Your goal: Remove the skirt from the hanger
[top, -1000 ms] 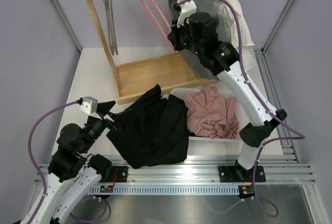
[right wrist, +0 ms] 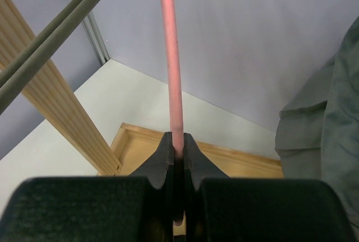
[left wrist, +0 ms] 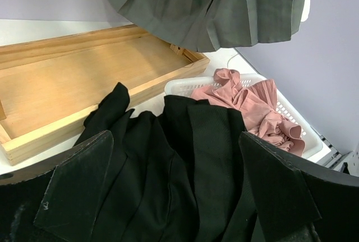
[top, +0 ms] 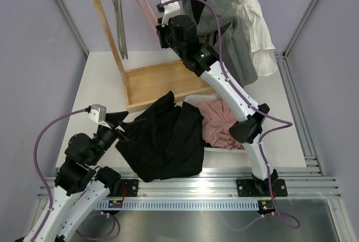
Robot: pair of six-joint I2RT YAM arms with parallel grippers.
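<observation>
A black garment, apparently the skirt (top: 171,141), lies spread on the white table, off any hanger. The pink hanger (right wrist: 175,85) hangs from the wooden rail, and my right gripper is shut on its bar. In the top view that right gripper (top: 161,29) is high at the rack, left of the hanging clothes. My left gripper (top: 134,129) stands open at the left side of the black skirt. In the left wrist view, its fingers (left wrist: 73,197) are wide apart, with the black cloth beyond and between them; contact with the cloth cannot be made out.
The wooden rack (top: 101,18) carries grey hangers (top: 119,26) at left, a grey pleated garment (top: 235,46) and a white one (top: 258,35) at right. A white basket (top: 193,99) holds pink cloth (top: 217,121). Bare table shows left of the rack.
The right gripper and the pink hanger have moved left along the rail, away from the grey garment and towards the grey hangers. The left arm has shifted only slightly and its gripper stays open.
</observation>
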